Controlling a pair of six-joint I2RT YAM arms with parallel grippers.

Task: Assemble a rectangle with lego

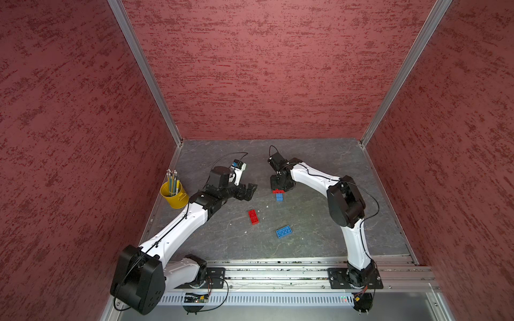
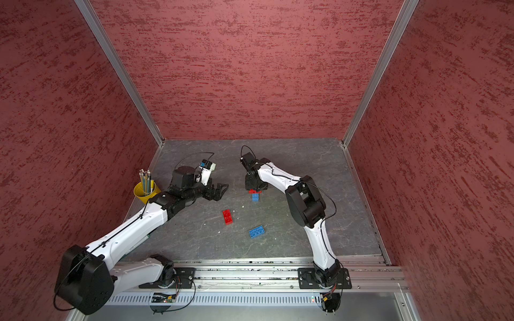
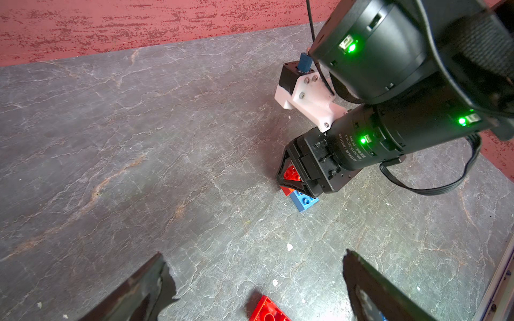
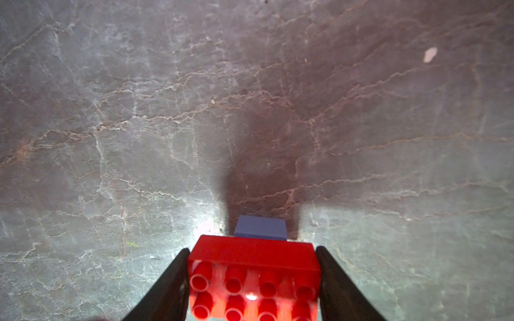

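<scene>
In the right wrist view a red brick [image 4: 254, 254] is clamped by its two ends between the fingers of my right gripper, studs showing. A blue brick [image 4: 260, 227] shows partly from behind it; in the top left view that blue brick [image 1: 279, 197] lies on the table at the near side of the held red brick [image 1: 278, 191]. Whether the two touch, I cannot tell. My left gripper [image 1: 251, 191] hangs open and empty to the left. Below it lies a second red brick [image 1: 253, 216]. Nearer the front is another blue brick [image 1: 283, 231].
A yellow cup [image 1: 174, 196] with several pens stands at the left edge of the table. Small white specks dot the grey tabletop [image 1: 332, 230]. Open room lies to the right of the front blue brick and at the back.
</scene>
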